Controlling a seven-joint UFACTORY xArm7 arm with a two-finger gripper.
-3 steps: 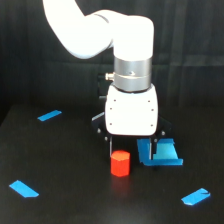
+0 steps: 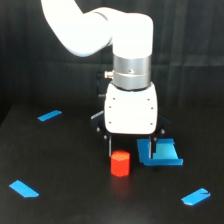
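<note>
A red block (image 2: 120,163) rests on the black table near the middle of the camera view. The white hand of my gripper (image 2: 131,147) hangs above and behind it, pointing down. Its two dark fingers are spread wide, and the gripper looks open. The left finger comes down by the block's upper edge; whether it touches cannot be told from this side. I see nothing held between the fingers. Behind the right finger lies a blue square (image 2: 163,158), partly hidden by the hand.
Blue tape strips lie at the left front (image 2: 24,189), at the left back (image 2: 50,116) and at the right front (image 2: 196,197). Dark curtains (image 2: 40,50) close off the back. Most of the table around the block is clear.
</note>
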